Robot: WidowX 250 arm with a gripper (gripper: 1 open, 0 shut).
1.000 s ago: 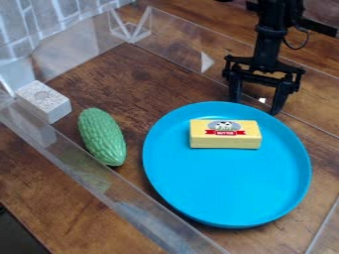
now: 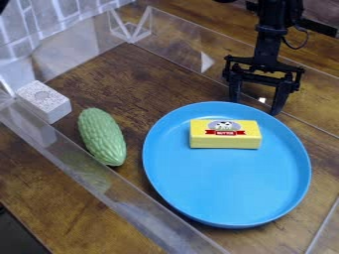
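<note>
A black robot arm stands at the top right, its gripper (image 2: 261, 84) low over the wooden surface behind the blue plate; its fingers are open. On the blue plate (image 2: 225, 189) lies a yellow butter box (image 2: 225, 133) with a printed label. A green bumpy cucumber-like vegetable (image 2: 102, 137) lies on the wood to the left of the plate.
A white speckled block (image 2: 43, 101) sits at the left. Clear plastic walls border the area. Bare wood (image 2: 146, 79) lies open between the block and the arm. A grey surface with a white brick-like line pattern (image 2: 47, 30) is at the back left.
</note>
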